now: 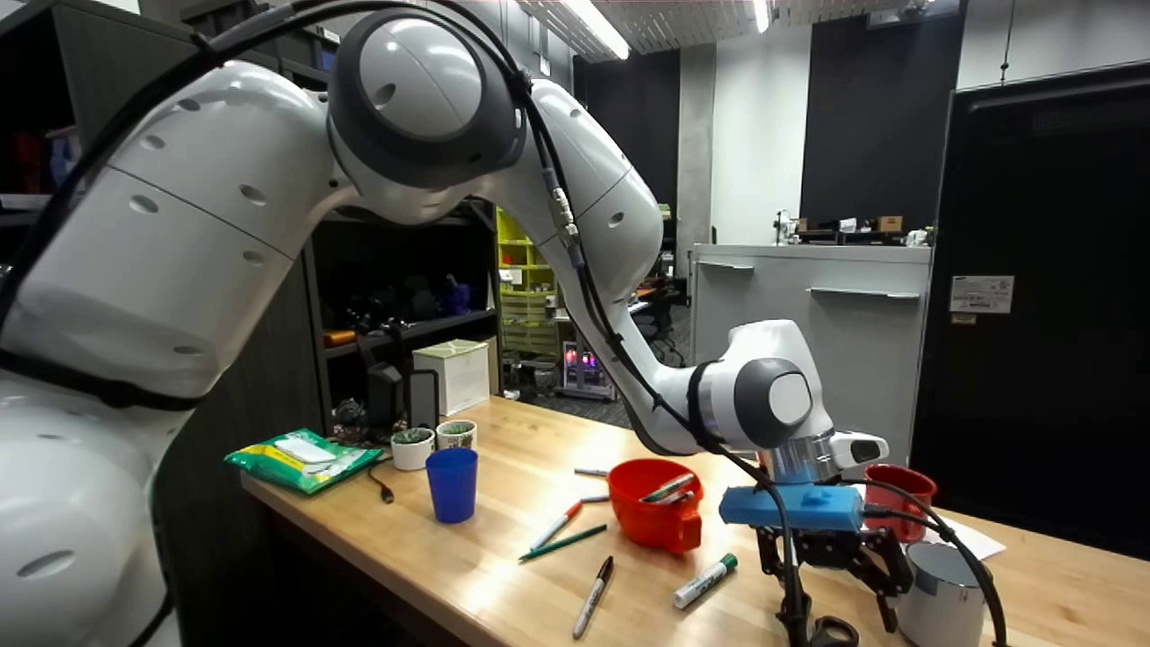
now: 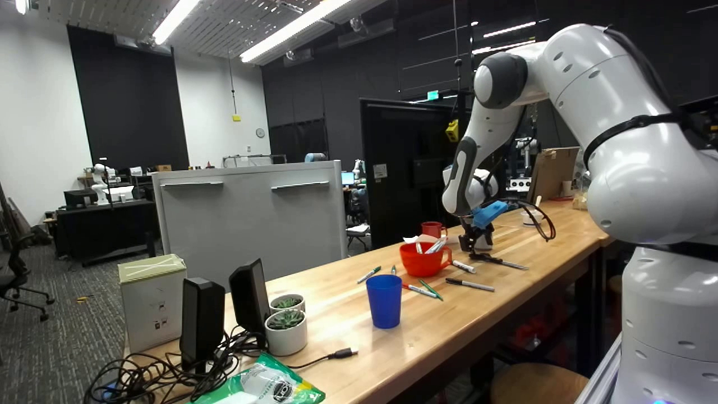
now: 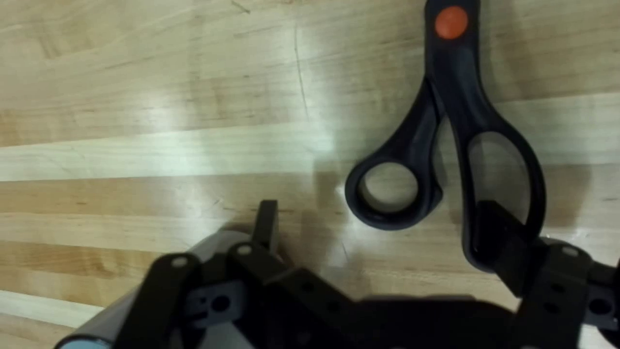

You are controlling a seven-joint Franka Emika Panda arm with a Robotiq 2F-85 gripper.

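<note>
Black-handled scissors point(image 3: 453, 87) with an orange pivot lie flat on the wooden table, their two finger loops toward my gripper in the wrist view. My gripper stands open. Its right finger point(image 3: 505, 244) overlaps the lower end of the larger loop; whether it touches cannot be told. The left finger point(image 3: 266, 224) is well to the left of the smaller loop, over bare wood. In the second exterior view the scissors point(image 2: 498, 260) extend from beneath the gripper point(image 2: 473, 248) toward the table's front edge. Nothing is held between the fingers.
A grey-white cylinder point(image 1: 943, 593) stands close beside the gripper, with a red mug point(image 1: 900, 496) behind. A red cup point(image 1: 652, 528) holding markers, a loose green-capped marker point(image 1: 706, 580), several other pens and a blue cup point(image 1: 452, 485) occupy the table's middle.
</note>
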